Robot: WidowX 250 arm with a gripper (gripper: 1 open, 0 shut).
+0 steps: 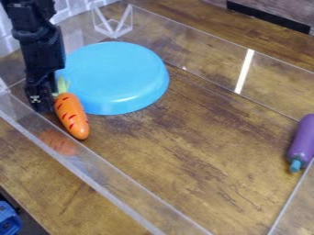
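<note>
My black gripper [47, 92] reaches down at the left edge of the camera view, its tip low beside the green top of an orange carrot [72, 116], against the clear bin wall. Whether its fingers are open or shut is unclear. A light blue upturned dish or lid [117, 73] lies just to the right of the gripper and carrot.
A purple eggplant-like toy [302, 142] lies at the far right. The wooden floor [196, 156] inside the clear walls is bare in the middle and toward the front. A white object [113, 25] stands at the back left.
</note>
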